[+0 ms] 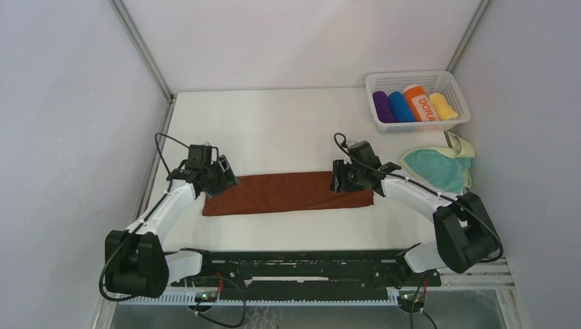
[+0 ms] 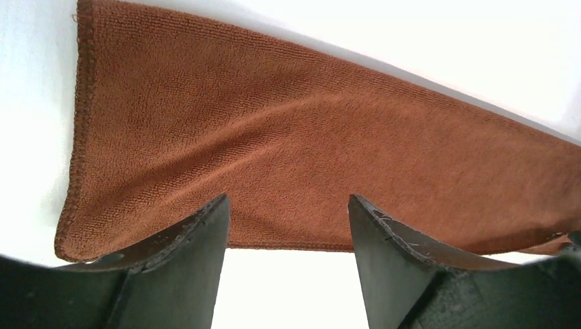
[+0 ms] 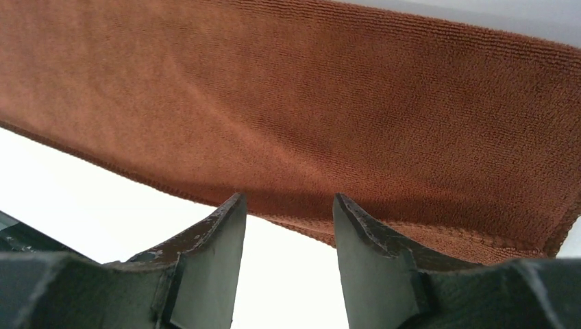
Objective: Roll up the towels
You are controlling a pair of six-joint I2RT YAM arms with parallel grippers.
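Note:
A brown towel (image 1: 288, 191), folded into a long flat strip, lies left to right across the table. Its near edge shows two layers at the right end in the right wrist view, and soft creases run over the cloth (image 2: 294, 144) in the left wrist view. Over the towel's left end hangs my left gripper, open and holding nothing. Toward the right end, my right gripper stands open above the near edge, with no cloth pinched between its fingers.
A white basket (image 1: 419, 126) at the back right holds rolled purple, blue (image 1: 401, 107), orange and yellow towels. A teal-and-yellow cloth (image 1: 438, 168) lies beside the right arm. The table behind the brown towel is clear.

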